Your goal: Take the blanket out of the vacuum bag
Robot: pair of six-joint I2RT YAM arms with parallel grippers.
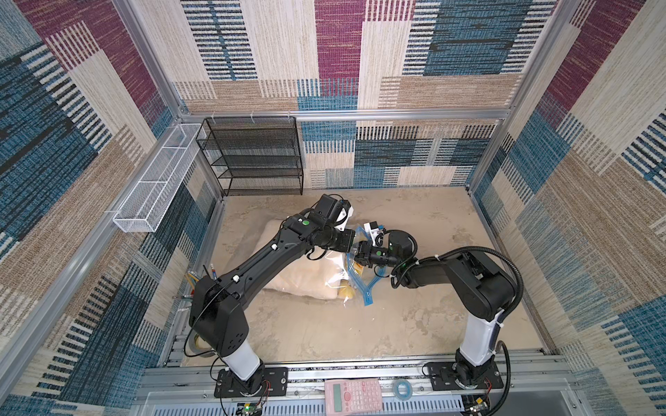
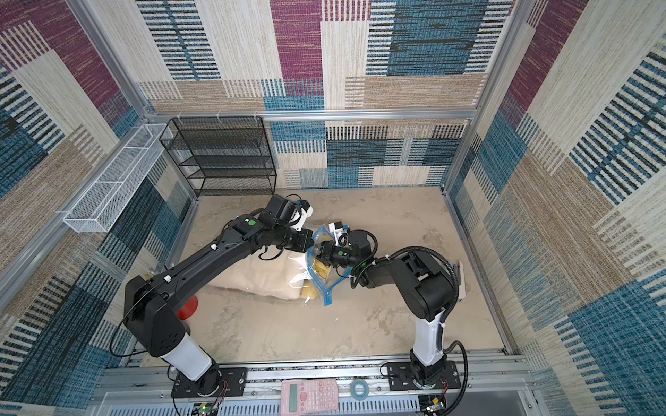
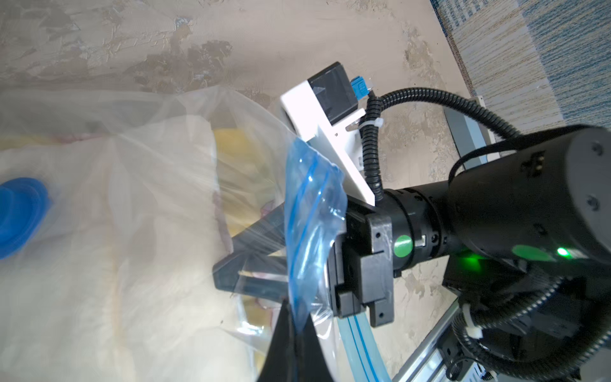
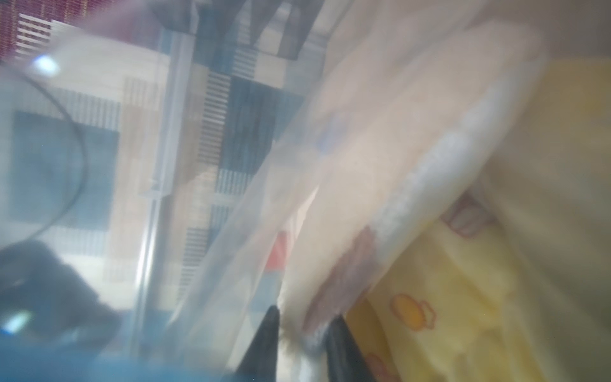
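Observation:
The clear vacuum bag (image 2: pixel 319 291) lies mid-table, holding a cream blanket (image 1: pixel 291 280) with yellow printed fabric (image 4: pixel 445 286) at its open end. My left gripper is shut on the bag's blue zip edge (image 3: pixel 315 197), lifting it. My right gripper reaches inside the bag from the right, its fingers part open at the edge of the cream fabric; whether they grip it cannot be told.
A black wire rack (image 1: pixel 249 152) and white mesh basket (image 1: pixel 156 180) stand at the back left. A pink calculator (image 1: pixel 353 395) lies at the front. The table's back right is clear.

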